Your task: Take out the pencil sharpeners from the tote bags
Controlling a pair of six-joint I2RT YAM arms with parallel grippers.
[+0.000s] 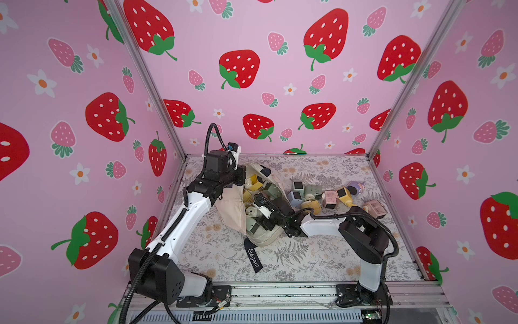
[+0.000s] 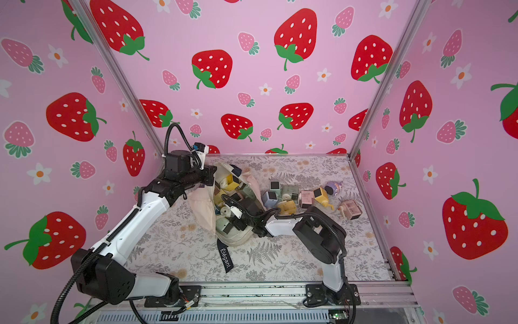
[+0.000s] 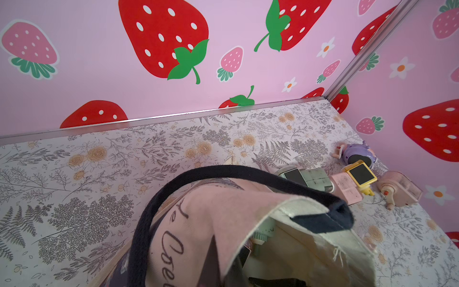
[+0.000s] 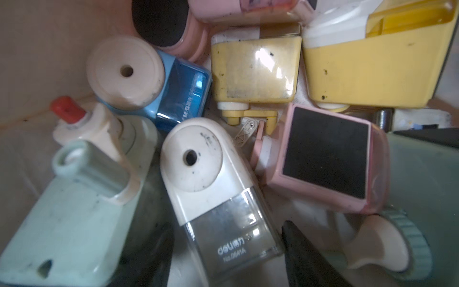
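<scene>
The pale tote bag (image 1: 231, 221) lies open on the left half of the table, full of sharpeners. My left gripper (image 1: 237, 172) is at its upper edge, shut; what is between its fingers is hidden. My right gripper is down inside the bag, fingers apart on either side of a white sharpener (image 4: 191, 177) with a clear drawer. Around it are a mint sharpener (image 4: 57, 215), a pink one (image 4: 325, 153), a blue one (image 4: 179, 95) and yellow ones (image 4: 253, 67).
Several sharpeners (image 1: 329, 199) lie outside on the right of the table, among them a purple one (image 3: 356, 153). The back and front strips of the table are mostly clear. A black strap (image 1: 252, 253) trails from the bag toward the front.
</scene>
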